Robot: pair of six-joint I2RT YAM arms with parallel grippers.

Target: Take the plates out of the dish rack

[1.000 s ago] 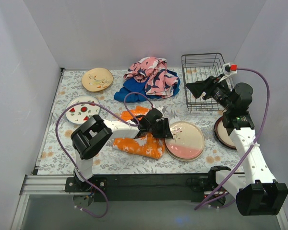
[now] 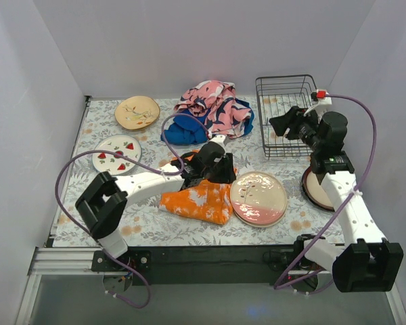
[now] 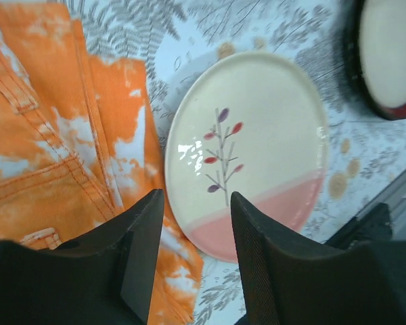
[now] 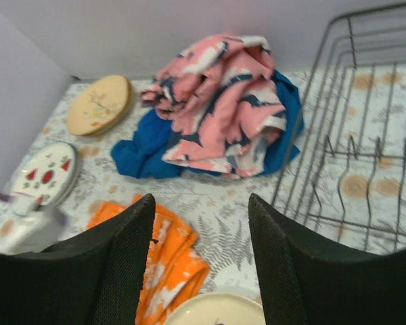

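The wire dish rack (image 2: 262,112) stands at the back right and holds no plates. A cream plate (image 2: 258,193) with a pink edge and a painted sprig lies on the table, right of the orange cloth, apparently on top of another plate. My left gripper (image 2: 226,169) hovers beside it, over the cloth; in the left wrist view its fingers (image 3: 143,252) are parted with nothing between them. Over the rack's left part is my right gripper (image 2: 277,127); in the right wrist view, its fingers (image 4: 260,230) stand apart and empty.
A strawberry plate (image 2: 116,154) and a yellow plate (image 2: 137,112) lie at the left. Pink and blue cloths (image 2: 213,112) are heaped at the back. Another dark-rimmed plate (image 2: 314,191) sits under the right arm. The orange cloth (image 2: 201,203) covers the front middle.
My left gripper has drawn left, away from the cream plate, which has shifted slightly left and lies flat. The right gripper has moved slightly to the right.
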